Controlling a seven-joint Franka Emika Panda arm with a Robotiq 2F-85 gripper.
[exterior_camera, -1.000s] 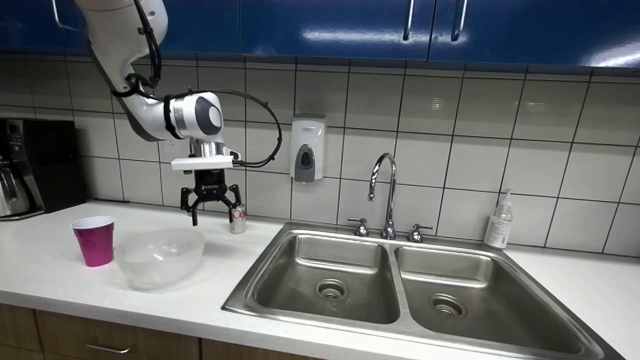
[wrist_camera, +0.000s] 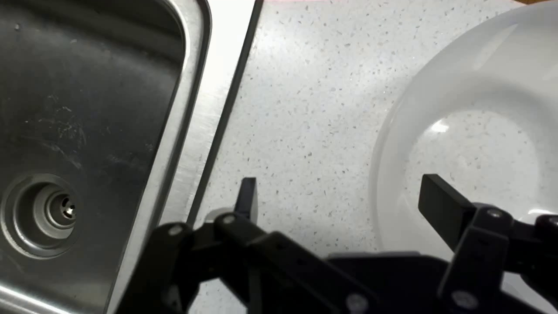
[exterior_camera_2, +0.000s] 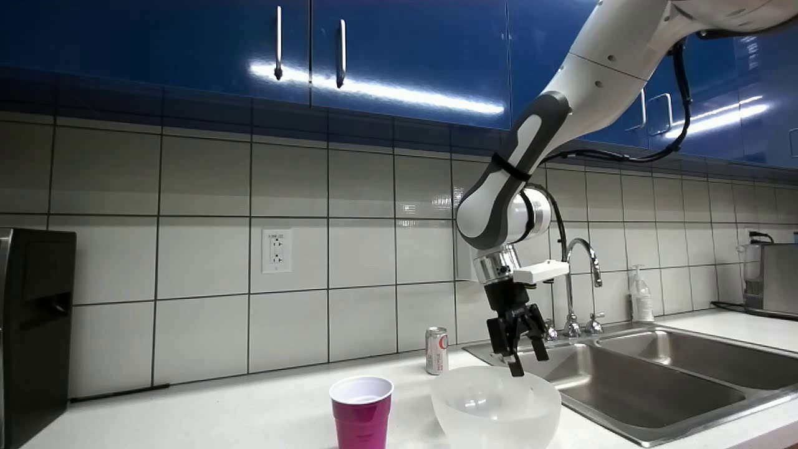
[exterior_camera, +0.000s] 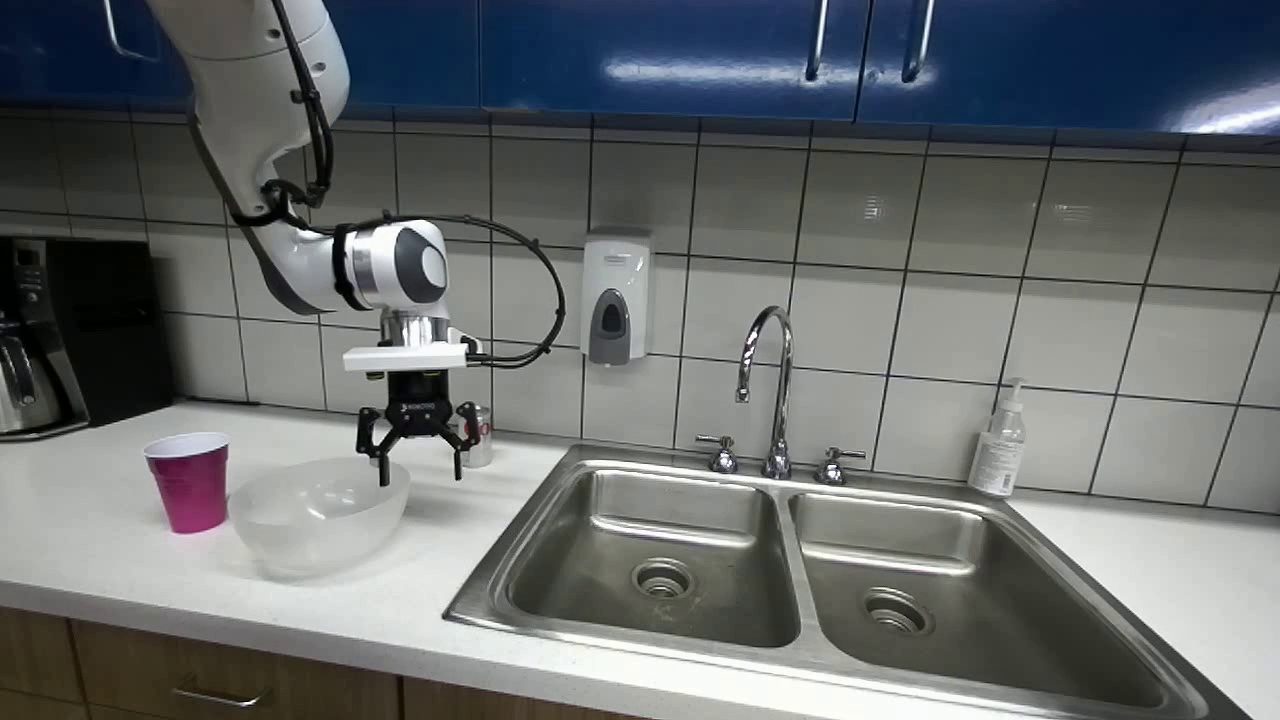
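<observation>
My gripper (exterior_camera: 420,472) is open and points down, with nothing between its fingers. It hangs over the right side of a translucent bowl (exterior_camera: 314,528) on the white counter. From the wrist, one finger (wrist_camera: 444,209) appears over the bowl (wrist_camera: 471,151), while the other finger (wrist_camera: 246,199) is above bare counter between bowl and sink. A silver can (exterior_camera_2: 436,350) stands upright behind the bowl, partly covered by my gripper in the first exterior view. Left of the bowl is a magenta cup (exterior_camera: 192,486), upright with a white inside.
A double steel sink (exterior_camera: 786,564) with a curved faucet (exterior_camera: 782,396) lies to the right. Against the wall are a soap dispenser (exterior_camera: 617,300) and a pump bottle (exterior_camera: 998,444). A coffee maker (exterior_camera: 84,336) occupies the far left, and blue cabinets (exterior_camera: 672,54) hang above.
My gripper has come down closer to the bowl, staying open, with only a slight sideways shift. The bowl, cup and can have not moved.
</observation>
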